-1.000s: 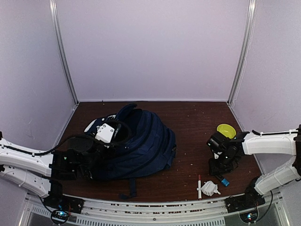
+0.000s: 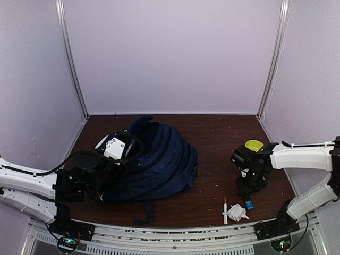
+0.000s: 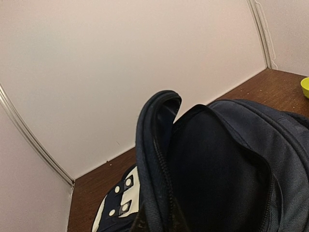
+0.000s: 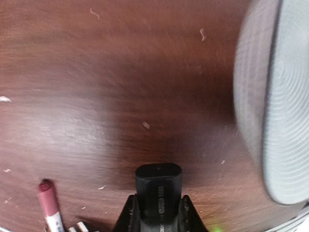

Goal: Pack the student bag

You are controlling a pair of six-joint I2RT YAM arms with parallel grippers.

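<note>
The navy backpack [image 2: 159, 164] lies at left centre, its main pocket [image 3: 217, 169] gaping. My left gripper is shut on the zippered edge of its flap [image 3: 150, 145], which it holds upright. At the right, my right gripper straddles a slim black object [image 4: 159, 186] with a blue end [image 2: 249, 204]. Its fingers [image 4: 193, 217] lie close along both sides of the object; whether they grip it firmly cannot be made out. A white marker with a reddish cap [image 2: 225, 210] and a coiled white cable [image 2: 237, 212] lie just left of it.
Behind the right arm stands a yellow bowl [image 2: 254, 145]. A pale grey, ribbed rounded object [image 4: 289, 121] sits close at the right in the right wrist view, hidden from above by the arm. The table [image 2: 218, 159] between backpack and right arm is clear.
The right gripper has shifted a little left, and the black object's blue end has moved left and turned with it. The left arm and backpack look nearly unchanged.
</note>
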